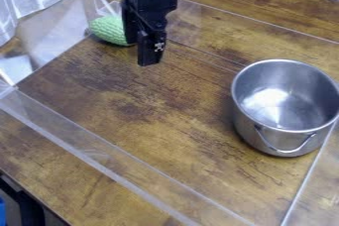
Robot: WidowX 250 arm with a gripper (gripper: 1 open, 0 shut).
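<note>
My black gripper (149, 50) hangs over the back left of the wooden table, in front of and slightly right of a pale green textured object (109, 31), which it partly hides. Whether its fingers are open or shut is hard to make out. A steel pot (283, 106) with a wire handle stands on the right.
Clear plastic walls run along the left, front and right of the wooden surface. The middle and front of it are clear. A dark edge lies at the back right.
</note>
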